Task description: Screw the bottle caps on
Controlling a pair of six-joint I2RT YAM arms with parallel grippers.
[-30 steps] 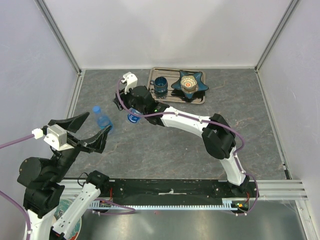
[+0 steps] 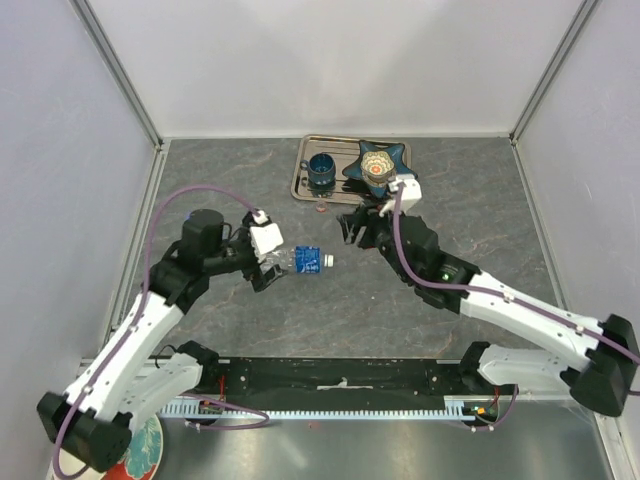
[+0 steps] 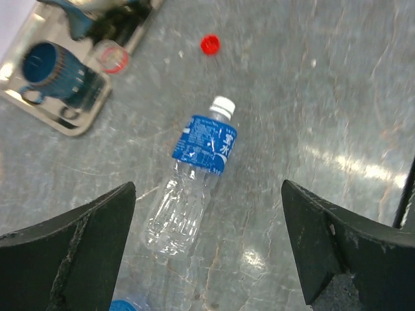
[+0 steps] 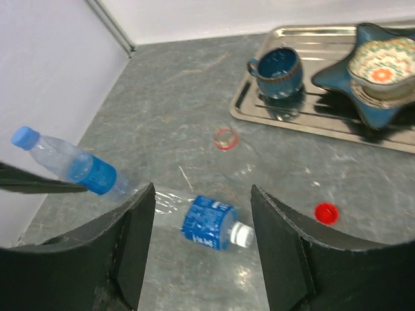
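A bottle with blue label and white top lies on its side mid-table. An upright bottle with blue cap stands left of it in the right wrist view. A red cap and a clear red-rimmed piece lie near the tray. My left gripper is open over the lying bottle's left part, nothing between its fingers. My right gripper is partly open, empty, above and right of that bottle.
A metal tray at the back holds a blue mug and a star dish with bowl. The right side of the table is clear; walls bound the sides.
The left arm moved right and inward over the lying bottle. The right arm swung right, away from the left-back area. The lying bottle is now flat mid-table, where none lay about a second ago.
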